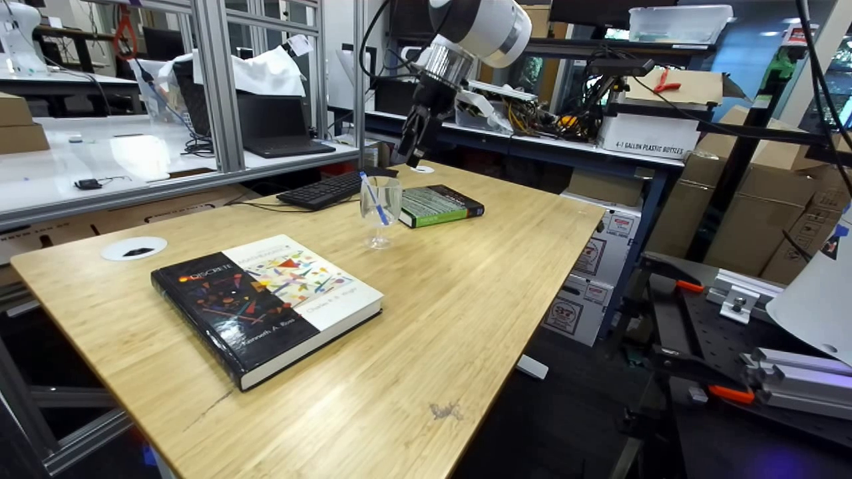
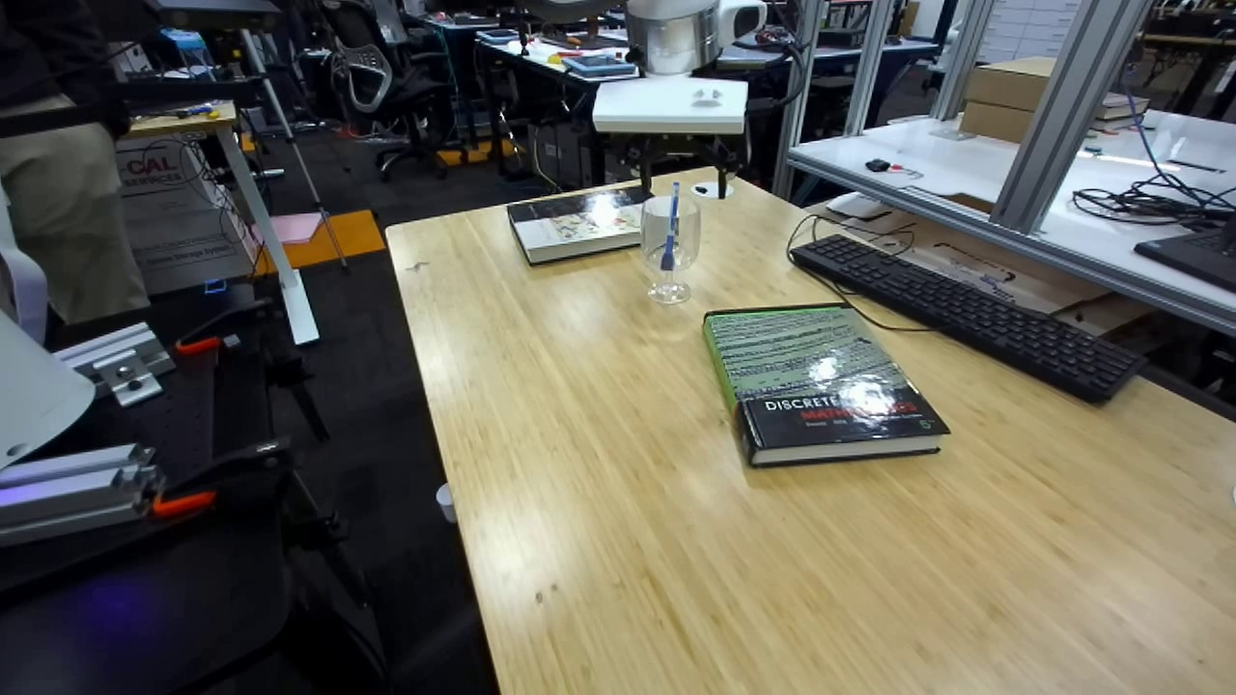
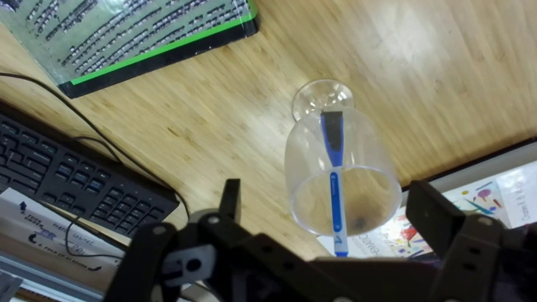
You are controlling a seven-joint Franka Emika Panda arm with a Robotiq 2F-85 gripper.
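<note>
A clear stemmed glass [image 1: 389,209] stands upright on the wooden table, between two books. Inside it leans a blue and white pen-like stick [image 3: 337,201] with a dark wide end down in the bowl and its tail above the rim. My gripper is open, its black fingers [image 3: 230,199] spread wide to either side of the glass in the wrist view. Nothing is held. From exterior view 1 the gripper [image 1: 411,152] hangs above the table, clear of the glass. In exterior view 2 its fingertips show beyond the glass.
A green and black book [image 2: 828,388] lies on one side of the glass, a black and white book [image 1: 271,303] on the other. A black keyboard [image 2: 973,307] with a cable lies along one long side of the table. The table's [image 2: 556,486] opposite long side is clear.
</note>
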